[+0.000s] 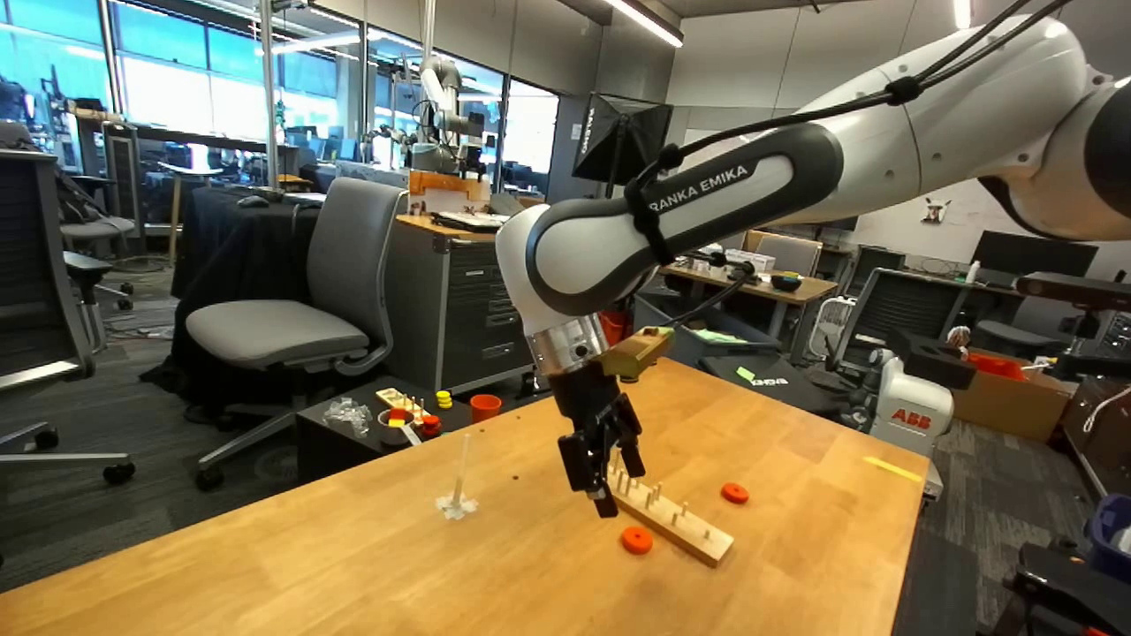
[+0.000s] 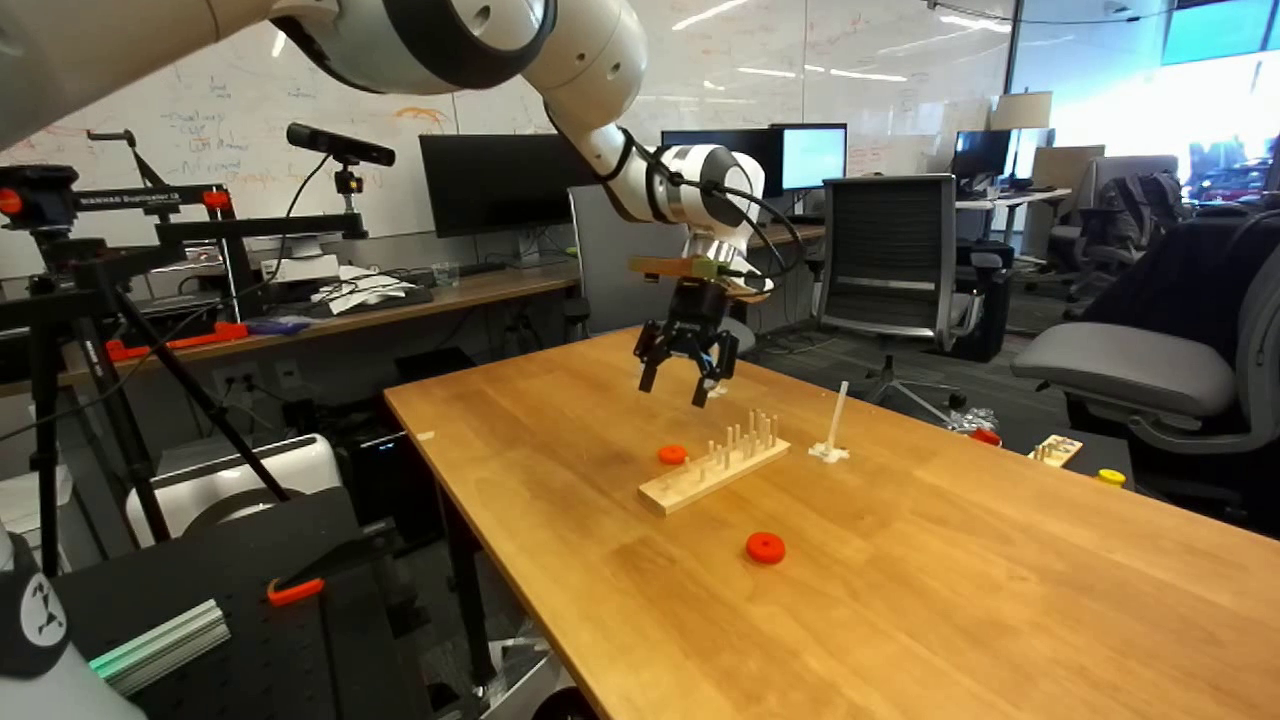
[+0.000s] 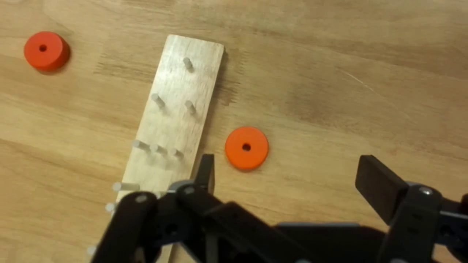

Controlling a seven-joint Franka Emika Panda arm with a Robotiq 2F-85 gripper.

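My gripper stands open above the table, nothing between its fingers. A wooden peg board [image 3: 175, 114] with several short pegs lies flat; in the wrist view its near end is hidden behind the left finger. One orange-red ring [image 3: 259, 153] rests on the table close beside the board's right edge and, in that view, shows between and beyond the fingers. Across the board lies a second red ring [image 3: 42, 56], also flat on the table. Exterior view 2 shows the gripper [image 2: 674, 394] hanging higher than the board [image 2: 702, 478], toward its far side.
A thin upright white stick [image 1: 462, 472] stands taped to the table, left of the board. Another stick [image 2: 836, 420] rises near the board's end in exterior view 2. Much of the wooden table [image 2: 1020, 576] is bare.
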